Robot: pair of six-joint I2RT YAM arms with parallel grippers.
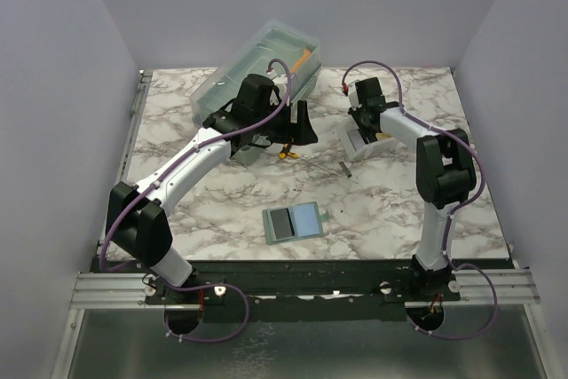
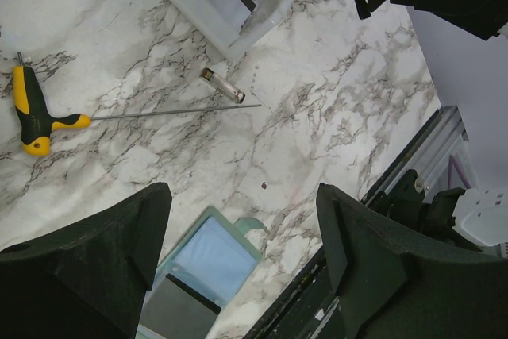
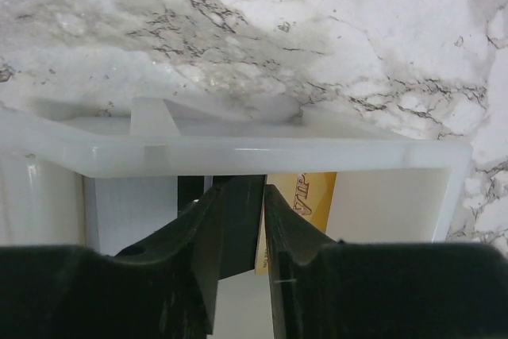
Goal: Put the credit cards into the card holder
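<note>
The teal card holder (image 1: 295, 222) lies unfolded at the table's front, one side dark and the other pale blue. A white box (image 1: 359, 147) at the right holds cards: a pale grey card (image 3: 133, 210), a black card (image 3: 240, 224) and a yellow card (image 3: 321, 196). Down inside that box, my right gripper is shut on the black card, which fills the gap between its fingers; their lower contact is hard to make out. Above the table, left of the box, hangs my left gripper, open and empty, the card holder below it.
A yellow-and-black T-handle driver (image 2: 36, 113) lies with its shaft towards a small glass tube (image 2: 222, 85) close by the white box. At the back left a clear bin (image 1: 213, 95) stands partly behind the left arm. The front right table is bare.
</note>
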